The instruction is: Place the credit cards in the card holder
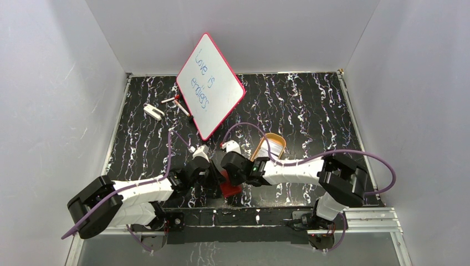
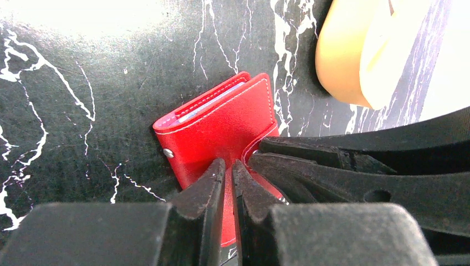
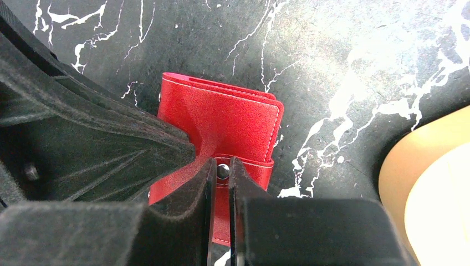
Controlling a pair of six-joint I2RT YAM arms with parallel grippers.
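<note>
The red leather card holder (image 1: 230, 188) lies on the marble table under both grippers. In the left wrist view its folded body (image 2: 216, 127) shows a pale edge inside the top slot. My left gripper is shut over it, nothing clearly between its fingertips. My right gripper is shut on the card holder's flap at the silver snap, which shows between its fingertips in the right wrist view. The left gripper's fingers reach in beside it there.
An orange box (image 1: 275, 138) with white contents stands behind my right arm. A whiteboard (image 1: 210, 83), markers and an eraser (image 1: 153, 112) lie at the back left. The back right of the table is otherwise clear.
</note>
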